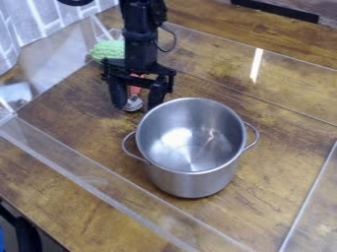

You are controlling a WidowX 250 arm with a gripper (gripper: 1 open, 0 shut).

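Note:
My black gripper [136, 94] is low over the wooden board, at the upper left behind the pot. Around or under its fingers is a small object [132, 102] with a red part and a pale, metallic-looking lower part; whether the fingers touch it is unclear. A large steel pot [190, 138] with two wire handles stands empty in front, right of centre. A green textured item [105, 51] lies behind the arm at the upper left.
Clear plastic walls [53, 177] border the wooden work surface [270, 113]. The board is bare to the right of the pot and at the left front.

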